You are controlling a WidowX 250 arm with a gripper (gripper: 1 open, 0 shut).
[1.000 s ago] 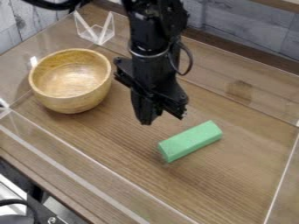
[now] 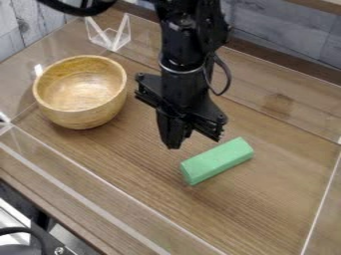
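Note:
The black gripper (image 2: 177,134) hangs in the middle of the camera view, its fingers pointing down over the wooden table (image 2: 127,199). Whether it is open or shut is unclear, and nothing clearly shows between its fingers. A green rectangular block (image 2: 216,161) lies on the table below and right of the gripper, apart from it. A wooden bowl (image 2: 80,92) sits at the left.
A small white wire holder (image 2: 112,32) stands at the back left. Black cables lie at the front left corner. The table is clear at the right and front.
The gripper has shifted slightly over the last second, with its fingertips at a slightly different angle. The block and bowl have not moved.

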